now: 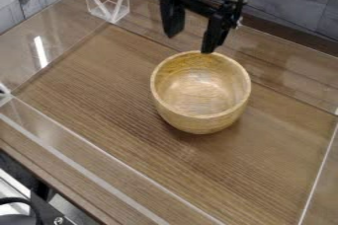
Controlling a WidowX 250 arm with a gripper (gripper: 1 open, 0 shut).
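Observation:
My black gripper hangs over the back of the table, above and behind a light wooden bowl. Its two fingers point down and stand apart, with nothing visible between them. The bowl sits upright near the middle of the table and looks empty.
The brown wooden table has clear room to the left, front and right of the bowl. Clear plastic pieces sit at the back left and left edge. A dark cable runs at the bottom left corner.

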